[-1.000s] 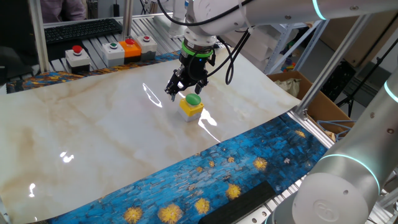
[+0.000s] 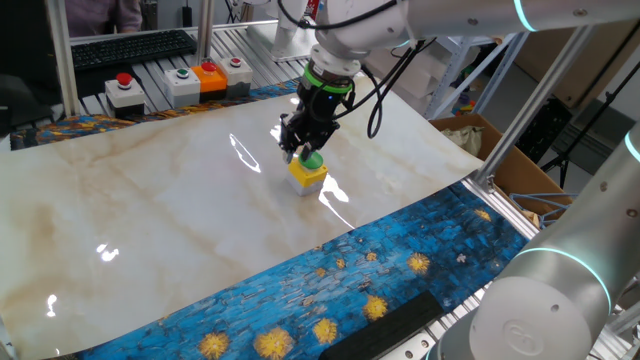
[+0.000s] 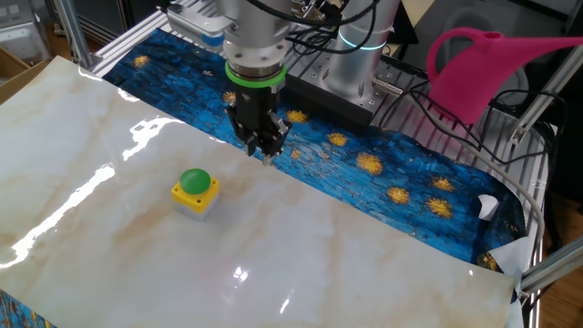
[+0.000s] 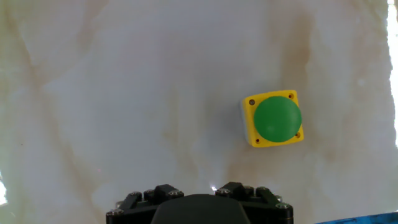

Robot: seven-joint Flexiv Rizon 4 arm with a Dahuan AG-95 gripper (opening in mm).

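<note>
A push-button box with a green domed button (image 4: 277, 119) and a yellow top (image 3: 212, 194) sits upright on the pale marbled sheet (image 3: 346, 264). My black gripper (image 3: 260, 157) points down, nearer the robot base than the box and apart from it. From exterior view 1 the gripper (image 2: 298, 157) overlaps the button's upper edge. In the wrist view the fingers (image 4: 165, 191) show at the bottom edge, part open, with a narrow gap and nothing seen between them. The box is to the right and ahead of them there.
Several button boxes, including an orange-topped one (image 2: 209, 80), stand behind the sheet near a keyboard (image 2: 130, 48). A pink watering can (image 3: 474, 73) is beside the robot base. Bare sheet surrounds the green-button box.
The gripper's fingers have drawn closer together. The wrist has shifted slightly to the right in exterior view 1. The green-button box has stayed in place.
</note>
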